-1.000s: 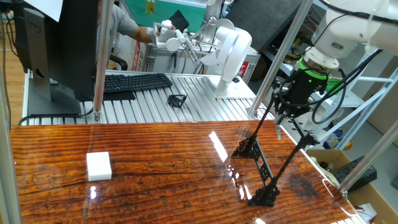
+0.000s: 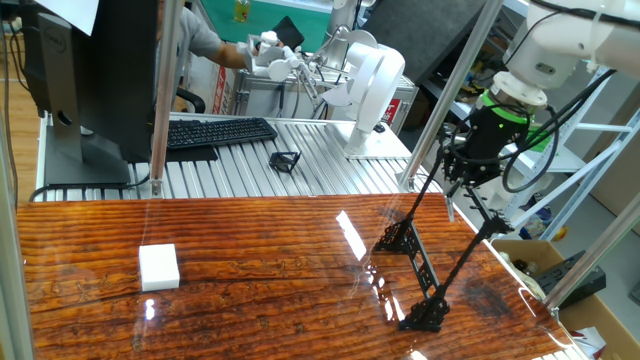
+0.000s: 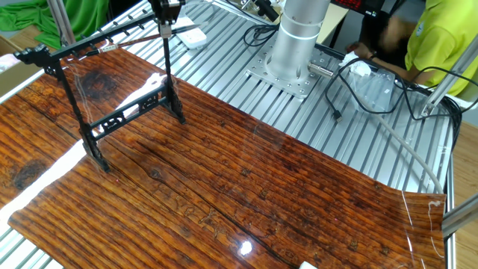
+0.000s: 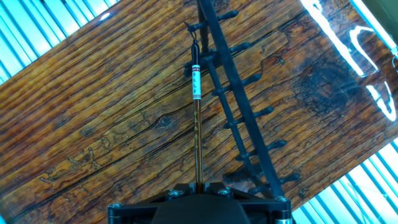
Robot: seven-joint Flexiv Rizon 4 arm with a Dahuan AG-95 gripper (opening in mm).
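Note:
A brown-handled brush (image 4: 198, 137) with a white label and a black end runs straight out from my gripper in the wrist view. The fingers are shut on its shaft. A thin loop (image 4: 192, 32) at the black end is close to a peg of the black rack (image 4: 239, 93); whether it is over the peg cannot be told. Exterior view 2 has the brush (image 3: 134, 42) nearly level beside the rack's top bar, with my gripper (image 3: 166, 30) near its pale tip. In exterior view 1, my gripper (image 2: 462, 180) is above the rack (image 2: 425, 270), partly hidden by cables.
On the left of the glossy wooden table (image 2: 260, 230) lies a white block (image 2: 158, 267). Bare tabletop stretches between the block and the rack. Behind the table are a keyboard (image 2: 220, 132) and a white fan (image 2: 370, 90). Dark cables (image 2: 535, 150) hang around the arm.
The arm has shifted very slightly up and to the right in exterior view 1, the brush tip with it. Rack and block have stayed in place.

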